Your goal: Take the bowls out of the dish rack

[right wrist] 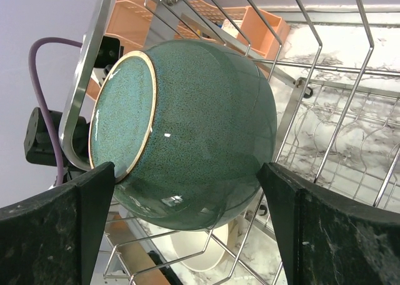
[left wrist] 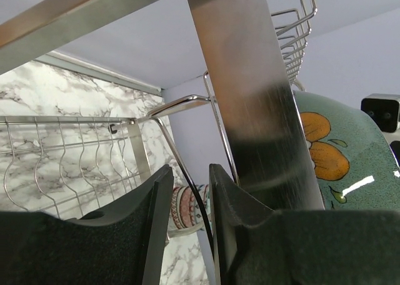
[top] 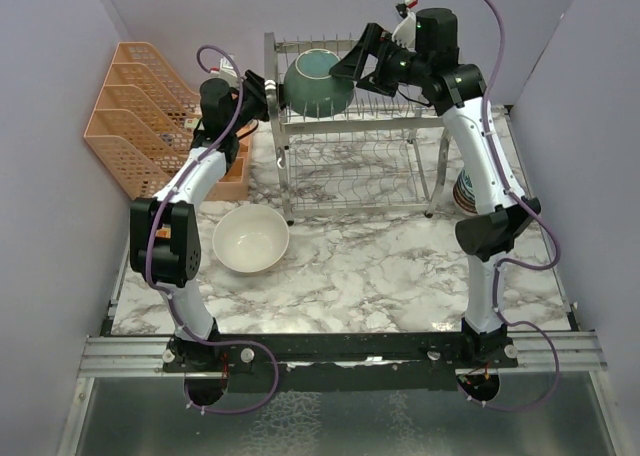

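Note:
A green glazed bowl [top: 318,88] with an orange flower sits upside down on the upper level of the metal dish rack [top: 355,209]. My right gripper stands open around the bowl's near side, its dark fingers close against it. My left gripper is outside the rack's left upright, its fingers a little apart with only a narrow gap; no bowl shows between them. In the left wrist view the bowl [left wrist: 350,166] sits beyond that metal upright.
A white bowl [top: 250,239] rests on the marble counter at front left. An orange slotted organiser [top: 130,126] stands at back left. Patterned stacked bowls [top: 463,191] are at the right. The front middle of the counter is clear.

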